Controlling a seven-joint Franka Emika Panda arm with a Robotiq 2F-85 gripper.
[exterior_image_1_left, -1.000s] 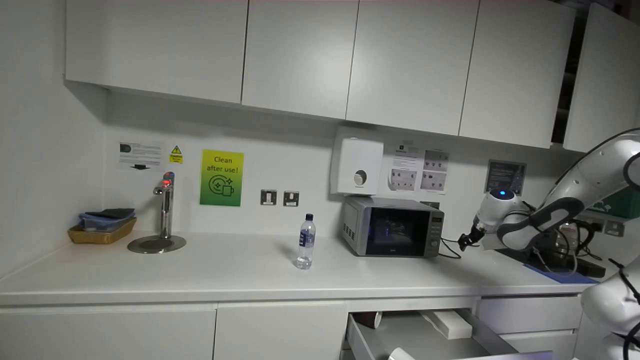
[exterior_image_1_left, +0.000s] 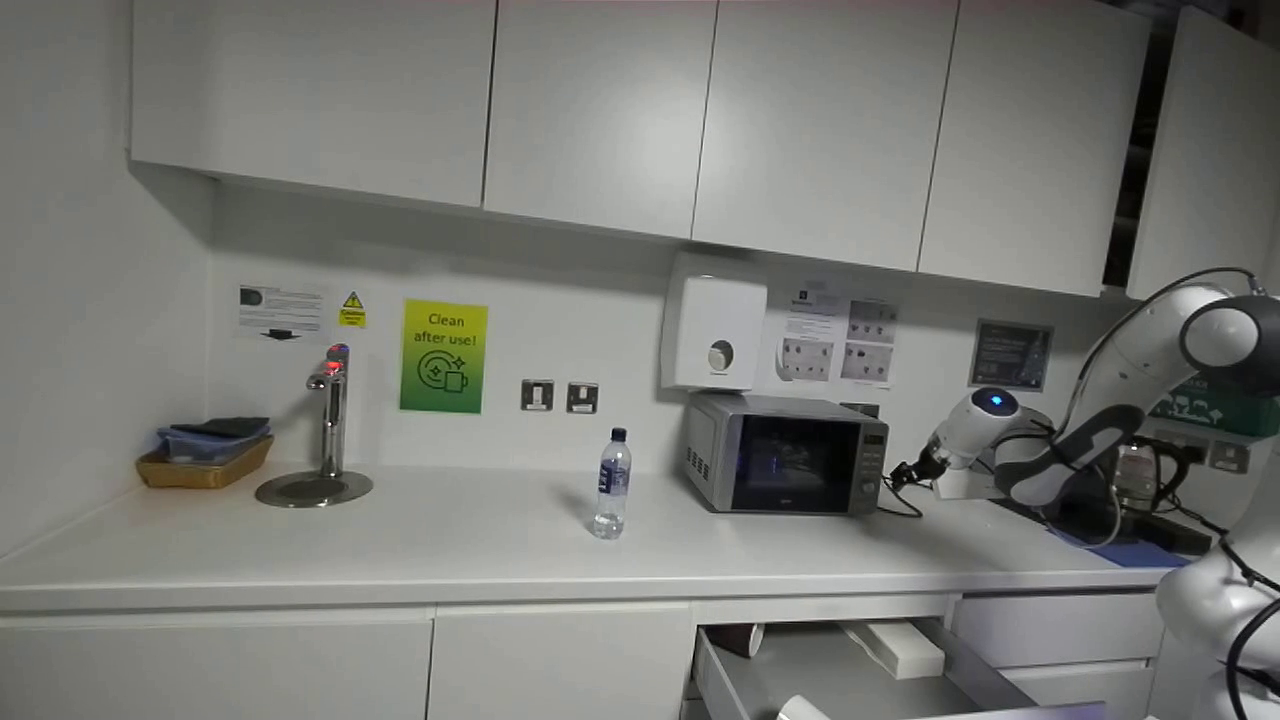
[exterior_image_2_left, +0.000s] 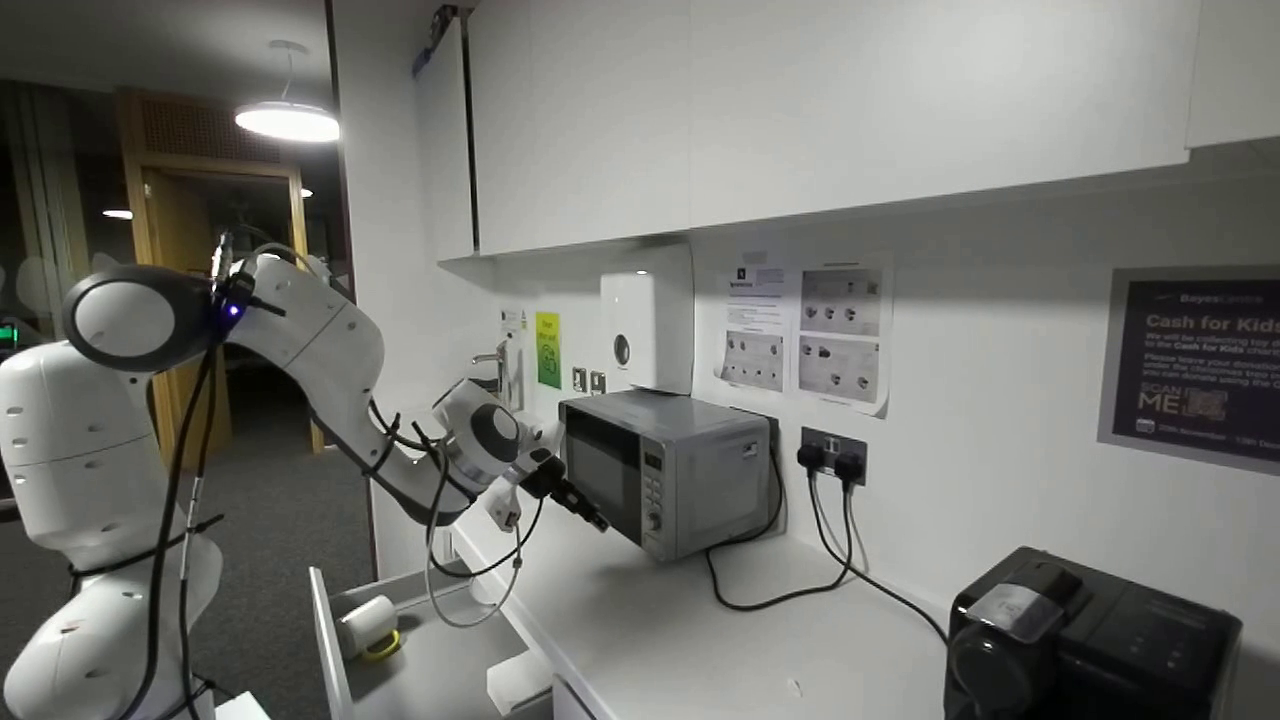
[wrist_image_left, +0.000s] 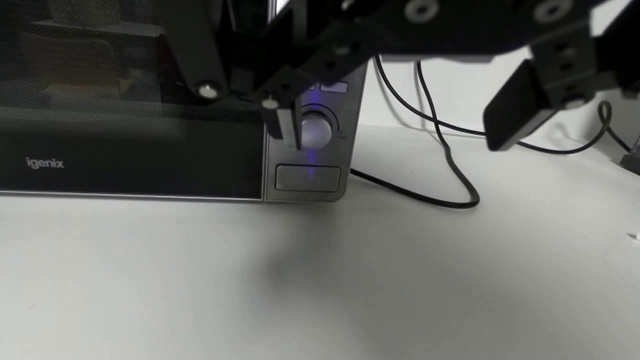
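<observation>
My gripper is open, its fingers spread wide with nothing between them. In the wrist view the left finger (wrist_image_left: 288, 123) overlaps the round knob (wrist_image_left: 316, 131) of the microwave; contact cannot be judged. The other finger stands well right of the microwave, over the counter and cables. The grey microwave (exterior_image_1_left: 798, 462) stands on the counter with its dark door shut; its control panel (exterior_image_2_left: 654, 492) shows on the right of its front. From the second exterior view, my gripper (exterior_image_2_left: 588, 510) is in front of that panel, low over the counter.
An upright water bottle (exterior_image_1_left: 611, 486) stands left of the microwave. Below the counter an open drawer (exterior_image_1_left: 816, 672) holds cups and a white box. Black cables (exterior_image_2_left: 780, 600) trail beside the microwave toward a black coffee machine (exterior_image_2_left: 1092, 648). Bare counter lies around the bottle.
The arm and gripper have shifted left toward the microwave's right side, and the gripper sits slightly higher. Bottle, microwave and drawer look unmoved.
</observation>
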